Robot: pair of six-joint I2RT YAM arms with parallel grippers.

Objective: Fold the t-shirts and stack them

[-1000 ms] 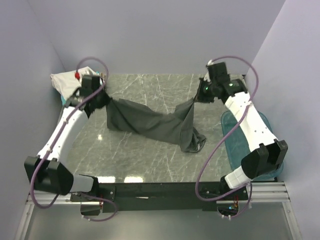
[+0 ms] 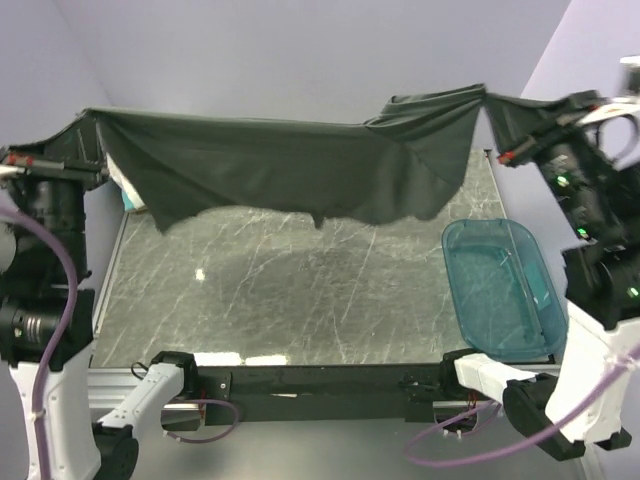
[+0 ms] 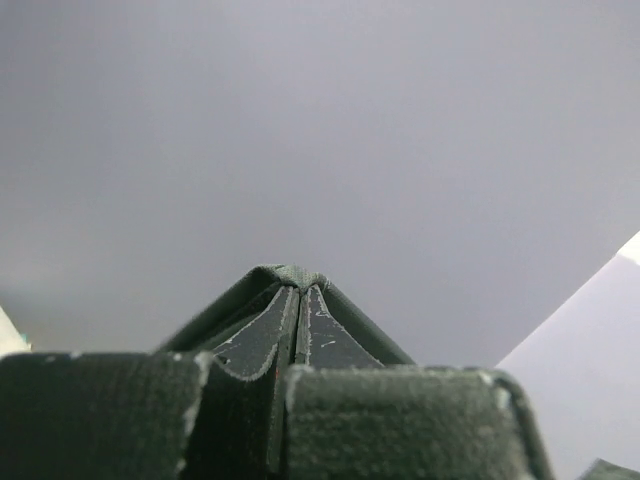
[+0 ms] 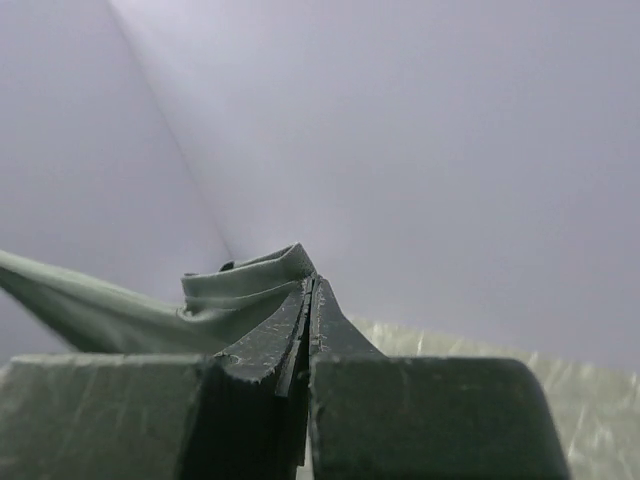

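Note:
A dark green t-shirt (image 2: 290, 165) hangs in the air above the table, stretched wide between both arms, its lower edge loose and wavy. My left gripper (image 2: 92, 118) is shut on one end of it; in the left wrist view a fold of the cloth (image 3: 285, 274) shows at the joined fingertips. At the other end my right gripper (image 2: 490, 98) is shut on the shirt too, and the right wrist view shows folded fabric (image 4: 250, 285) pinched at the tips and trailing off to the left.
The grey marbled table (image 2: 280, 290) is bare below the shirt. A teal bin (image 2: 500, 285) stands at the right side. At the back left, part of a light cloth pile (image 2: 125, 182) peeks out from behind the shirt.
Both arms have risen and spread apart, left one leftward and right one rightward. The shirt went from partly slumped near the table to lifted and stretched wide between them.

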